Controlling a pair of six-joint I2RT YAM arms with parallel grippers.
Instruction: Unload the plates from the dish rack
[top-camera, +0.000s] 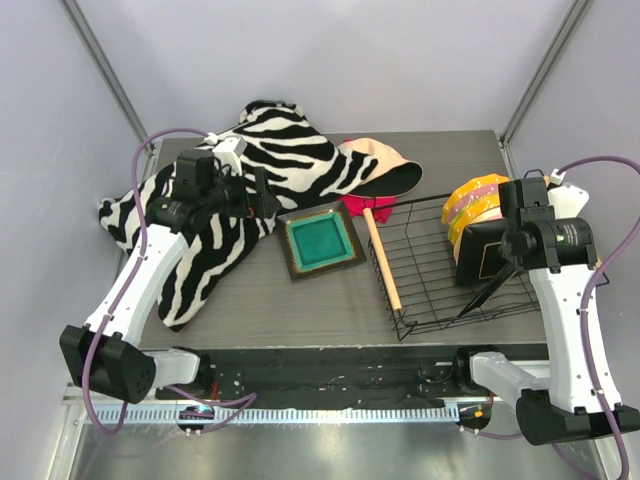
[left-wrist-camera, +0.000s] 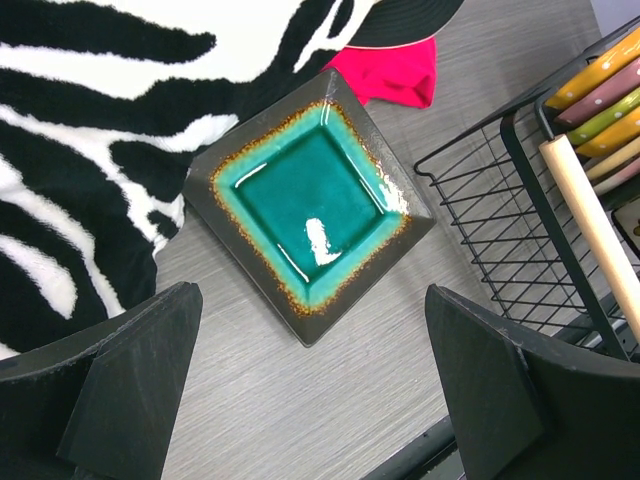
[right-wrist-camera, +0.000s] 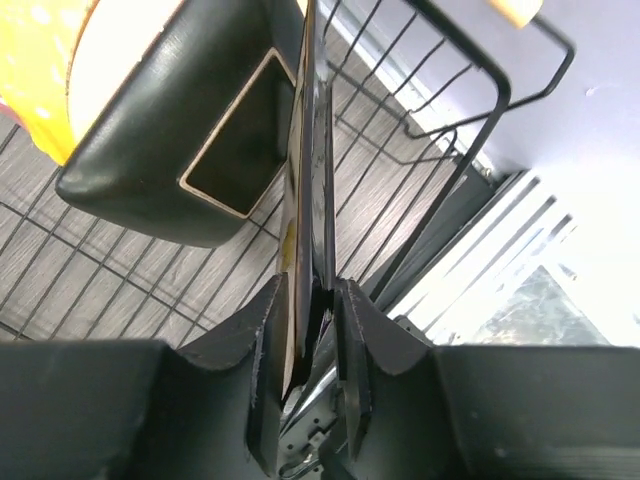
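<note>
In the dish rack (top-camera: 420, 290) at right, yellow plates (top-camera: 470, 195) and a black plate (top-camera: 478, 250) stand upright. A dark, thin plate (right-wrist-camera: 320, 200) stands edge-on at my right gripper, whose fingers are either side of its edge; whether they grip it is unclear. A square teal plate with dark rim (left-wrist-camera: 310, 210) lies flat on the table left of the rack. My left gripper (top-camera: 255, 200) hangs open above the table near it, nothing between its fingers.
A zebra-print cloth (top-camera: 200, 260) covers the left and back table; a red cloth (top-camera: 365, 205) lies behind the rack's left end. Bare table (top-camera: 280, 310) shows at front centre.
</note>
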